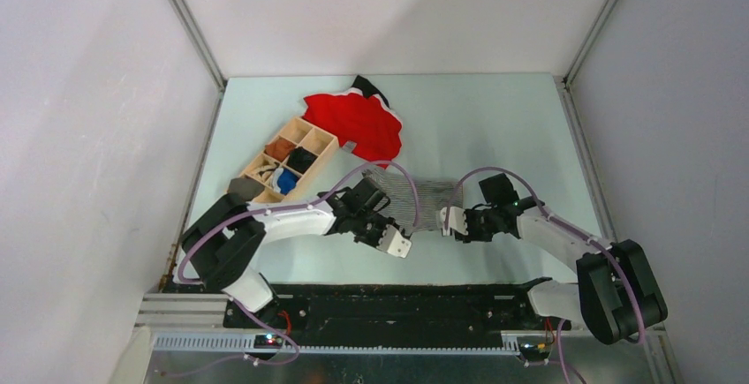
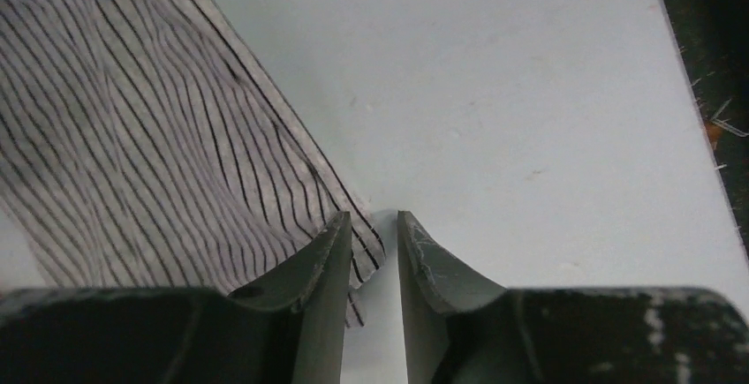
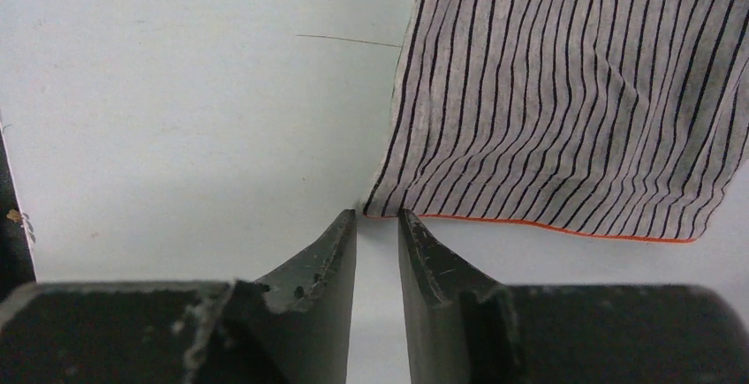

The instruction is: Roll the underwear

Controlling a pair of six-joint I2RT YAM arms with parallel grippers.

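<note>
The grey underwear with dark stripes (image 1: 435, 195) lies flat on the table between my two arms. In the left wrist view, a corner of the striped cloth (image 2: 256, 154) reaches up to and between the tips of my left gripper, whose fingers are a little apart. A similar narrow gap shows at my right gripper; the cloth's corner, at one end of an orange edge (image 3: 539, 223), is at its fingertips. Neither gripper is visibly closed on the fabric. From above, the left arm hides the cloth's near left part.
A wooden divided box (image 1: 326, 139) with several rolled pieces of cloth stands at the left. Behind the underwear lies a red garment (image 1: 358, 124). The table's right side and far right are clear.
</note>
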